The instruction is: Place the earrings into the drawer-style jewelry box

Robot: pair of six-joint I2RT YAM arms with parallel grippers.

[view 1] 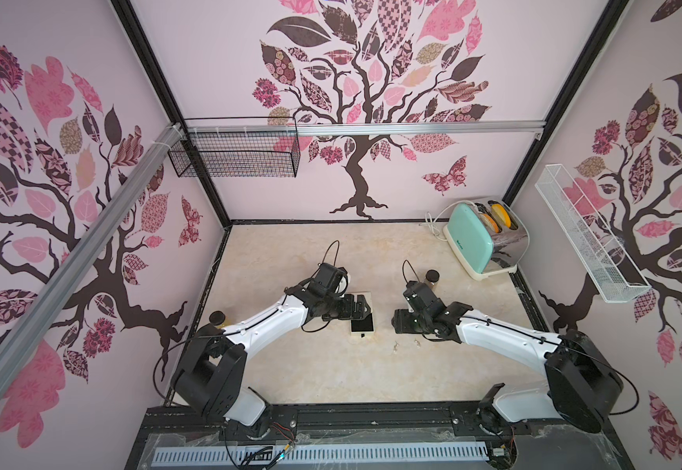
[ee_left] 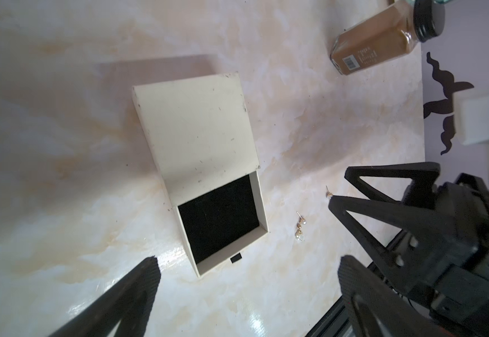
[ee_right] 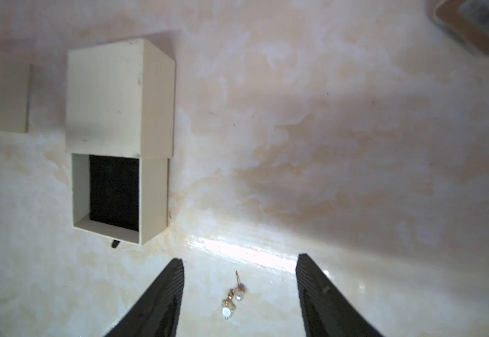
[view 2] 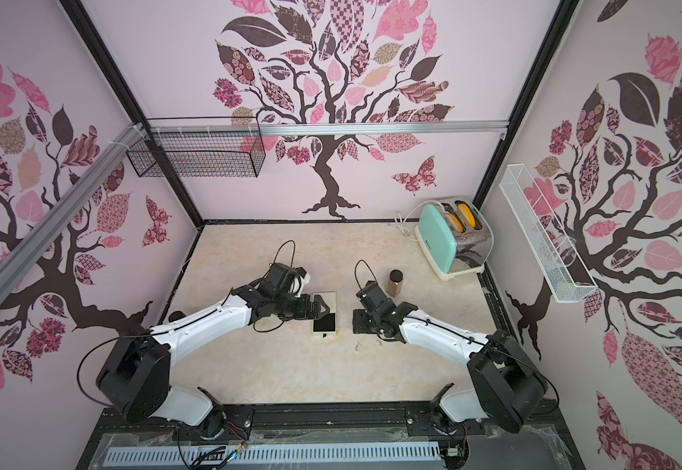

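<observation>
A cream jewelry box (ee_left: 194, 129) lies on the table with its drawer (ee_right: 114, 191) pulled out, showing an empty black lining. Small earrings (ee_right: 228, 306) with pearls lie right of the box, another piece (ee_left: 328, 193) a little farther off. My left gripper (view 1: 352, 307) hangs over the box, open and empty. My right gripper is above the earrings, its fingertips apart on either side of them with nothing held.
A brown bottle (ee_left: 373, 47) stands behind the right gripper. A mint toaster (view 1: 472, 239) sits at the back right. The front and back left of the marble table (view 1: 278, 376) are largely clear.
</observation>
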